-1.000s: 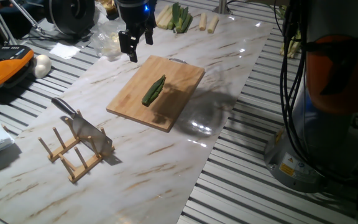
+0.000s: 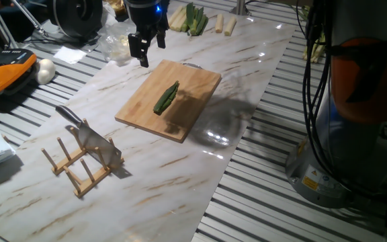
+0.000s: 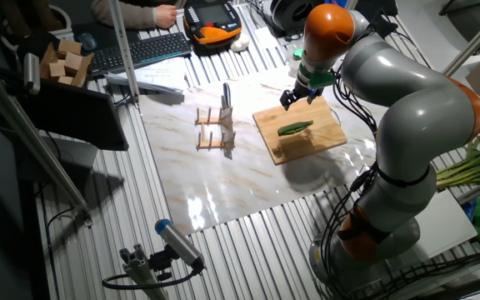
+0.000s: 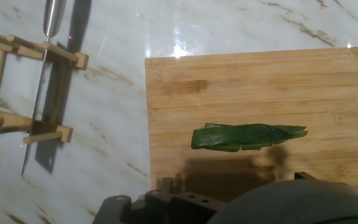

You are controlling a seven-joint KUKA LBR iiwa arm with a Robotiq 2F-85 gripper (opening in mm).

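A dark green leek piece [image 4: 247,137] lies flat near the middle of the wooden cutting board [image 4: 260,81]. In exterior view 1 my gripper [image 2: 153,54] hangs above the table by the board's far left corner, its two fingers apart and nothing visible between them. No contact with the board or leek shows. A knife [image 2: 98,142] with a black and silver handle stands in a wooden peg rack [image 2: 79,186], left of the board. At the bottom of the wrist view, dark gripper parts cover the board's near edge.
Cut leek pieces [image 2: 195,20] lie at the table's far side beside a clear plastic bag [image 2: 116,42]. An orange and black teach pendant [image 2: 9,71] sits on the left. Bare marbled tabletop [image 2: 150,195] separates rack from board and spreads in front.
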